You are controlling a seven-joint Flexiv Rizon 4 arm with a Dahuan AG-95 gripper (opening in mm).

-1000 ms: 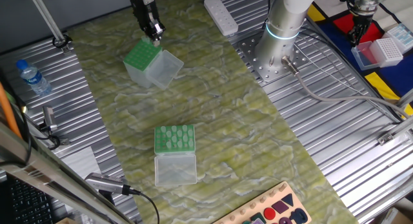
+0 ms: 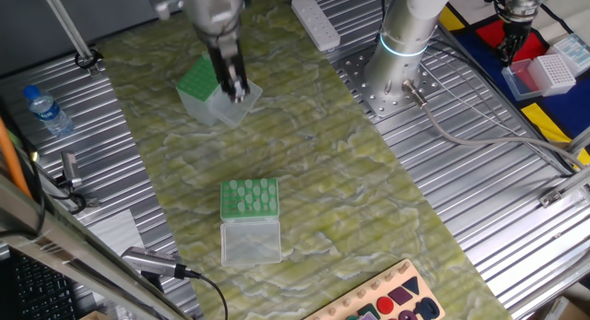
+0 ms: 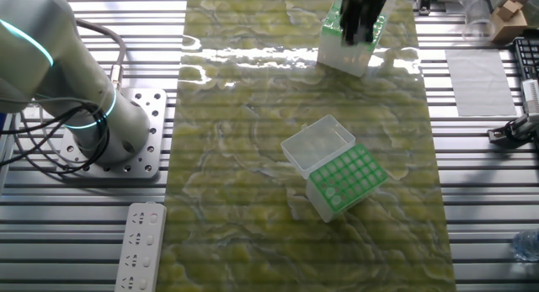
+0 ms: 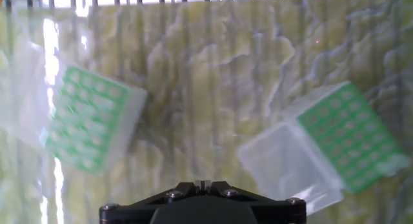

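Note:
In exterior view 1 my gripper hangs in front of the far tube rack, a clear box with a green perforated top and its clear lid folded open. Its fingers meet in the wrist view, where the gripper looks shut, and nothing plain shows between them. That rack's green top is at the right there, mostly empty, with a whitish piece at one corner. The other rack holds several clear capped tubes and also has its lid open; the wrist view shows this rack at the left.
A wooden board with coloured shapes lies at the near edge. A power strip and the arm's base flank the mat, and a water bottle stands left. Between the racks the mat is clear.
In exterior view 1 my gripper has moved down and slightly right in the picture, from behind the far rack to over its open lid. The racks have not moved.

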